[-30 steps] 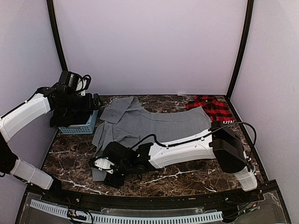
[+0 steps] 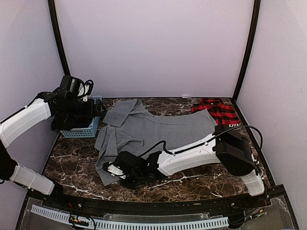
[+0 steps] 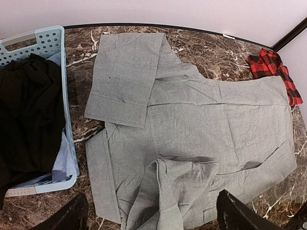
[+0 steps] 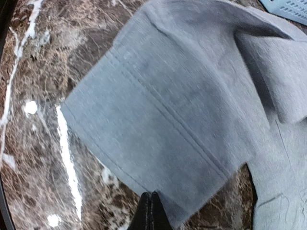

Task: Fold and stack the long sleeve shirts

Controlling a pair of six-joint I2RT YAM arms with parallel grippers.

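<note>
A grey long-sleeve shirt (image 2: 168,129) lies spread on the marble table, partly bunched at its left and near side, as the left wrist view (image 3: 220,124) also shows. My right gripper is shut low on the near-left part of the shirt, its tips at a flat grey fabric end; no cloth is clearly between the fingers. My left gripper (image 2: 93,105) is raised over the basket, open, its fingers at the lower edge of the left wrist view.
A blue basket (image 3: 69,143) holding dark and light cloth stands at the back left. A red-and-black checked cloth (image 2: 223,115) lies at the back right. Bare marble shows along the front.
My right gripper has moved a little right along the near edge, and the shirt's near-left end now lies differently, extending farther right. My left arm has sunk slightly.
</note>
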